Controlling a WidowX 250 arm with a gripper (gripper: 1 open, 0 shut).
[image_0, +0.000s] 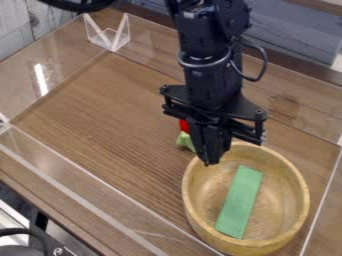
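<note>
My black gripper (209, 148) is shut, its tips just above the rim of a round tan bowl (287, 215) at the lower right. A green block (238, 202) lies in the bowl. Behind the gripper, partly hidden, are a small red object (185, 125) and a light green piece (185, 141) on the table.
The wooden table (94, 150) is clear on the left and front left. A clear plastic corner piece stands at the back left. The table's edge runs along the lower left.
</note>
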